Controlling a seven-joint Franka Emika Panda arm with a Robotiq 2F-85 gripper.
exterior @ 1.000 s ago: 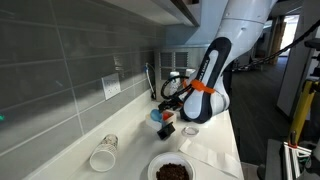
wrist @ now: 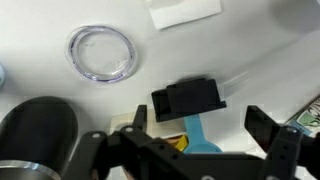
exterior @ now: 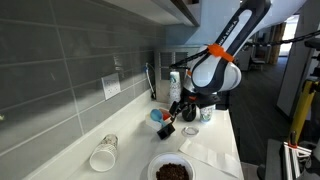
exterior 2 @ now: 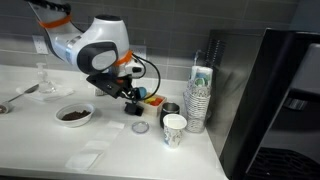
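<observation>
My gripper is open, its two dark fingers standing apart at the lower left and lower right of the wrist view. Between and beyond them shows a black block-shaped head [wrist: 188, 99] with a blue handle [wrist: 199, 136], by the box-like container; nothing is gripped. In the second exterior view the gripper [exterior 2: 128, 91] hangs over the counter, just above the black head [exterior 2: 134, 109]. From the first exterior view, the same head [exterior: 166, 131] appears below and left of the white gripper body.
A clear round lid [wrist: 101, 53] lies on the counter beside a dark cylinder [wrist: 37, 137]. A white patterned cup [exterior 2: 173, 130] stands to the right, a bowl of dark pieces [exterior: 171, 168] nearer the first camera. White sheets [exterior: 212, 158] lie flat on the counter.
In the first exterior view my arm and gripper have shifted to the right, away from above the blue item and the container. The objects on the counter look unmoved.
</observation>
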